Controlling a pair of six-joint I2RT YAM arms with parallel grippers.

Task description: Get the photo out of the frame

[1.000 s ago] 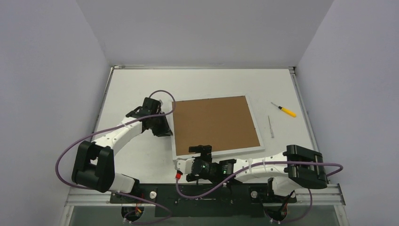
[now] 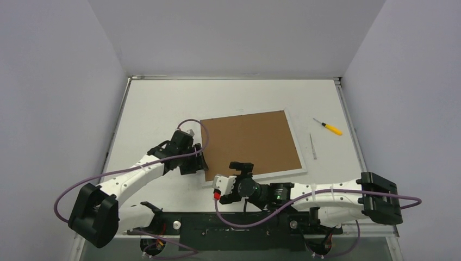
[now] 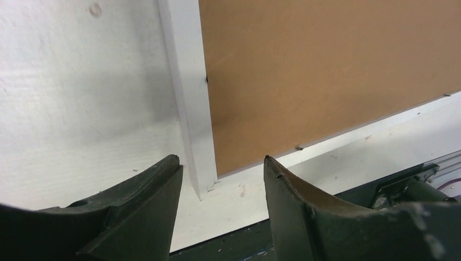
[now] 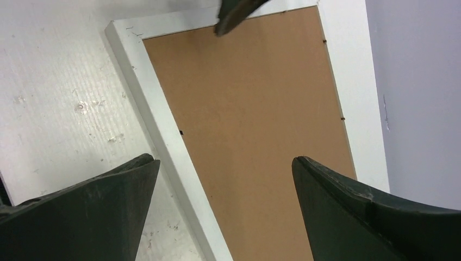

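The white picture frame lies face down on the table, its brown backing board still inside the border. Small dark tabs show along the board's edge. No photo is visible. At the near left corner, my left gripper is open above the frame's left side, with nothing held. My right gripper stands open over the near side of the frame, its fingers spread wide and empty. One finger of the left gripper cuts into the top of the right wrist view.
A screwdriver with a yellow handle lies right of the frame. Nearer, a thin metal tool rests on the table. Bare table surrounds the frame at the back and left. Walls rise on both sides.
My left gripper has come down towards the near left corner of the frame. The right gripper has shifted slightly to the right. The frame moved a little to the right.
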